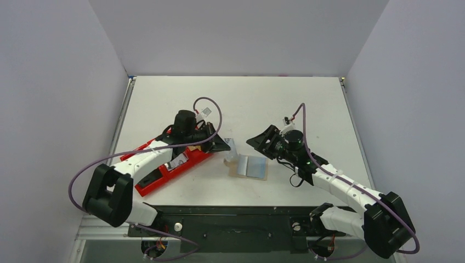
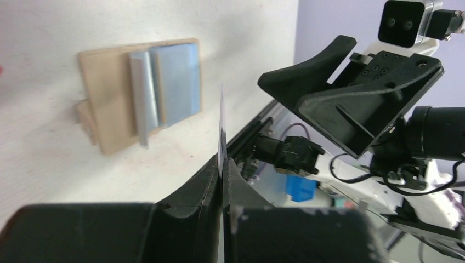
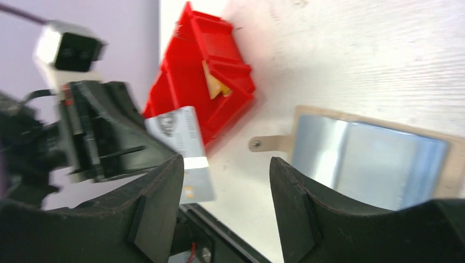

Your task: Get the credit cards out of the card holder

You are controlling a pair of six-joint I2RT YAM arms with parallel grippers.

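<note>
The card holder [image 1: 252, 167] lies unfolded on the table, tan outside with bluish clear sleeves [image 3: 378, 159] inside. Its small strap [image 3: 270, 143] with a snap sticks out to one side. Above and beside it, my left gripper [image 1: 229, 148] is shut on a thin card [image 3: 186, 148], pale grey with a white stripe. Edge-on, that card [image 2: 222, 131] rises from between the left fingers. My right gripper stands open to the right of the card, nothing between its fingers; in the left wrist view its fingers [image 2: 351, 115] are apart.
A red compartment tray [image 1: 178, 172] stands on the left under the left arm, with several items in it, including a tan piece [image 3: 213, 82]. The back and right of the white table [image 1: 252, 98] are clear.
</note>
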